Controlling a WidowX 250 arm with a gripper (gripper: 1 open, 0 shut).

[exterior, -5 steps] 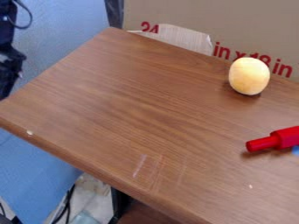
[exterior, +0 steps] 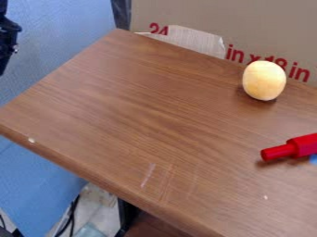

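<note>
A pale yellow round object point(exterior: 264, 81) rests on the wooden table point(exterior: 136, 120) at the back right. A red cylindrical object point(exterior: 292, 148) lies at the right edge of the view, with a small bit of blue beside it. Only a small dark part of the robot shows at the top left edge, beyond the table; whether it includes the fingertips cannot be made out.
A cardboard box with red printing point(exterior: 198, 18) stands behind the table. The left and middle of the table are bare. Blue padding point(exterior: 56, 65) lies beyond the left edge, with cables below.
The dark robot part at the left has moved up and out of view to the left, leaving only a small piece visible. The objects on the table are unchanged.
</note>
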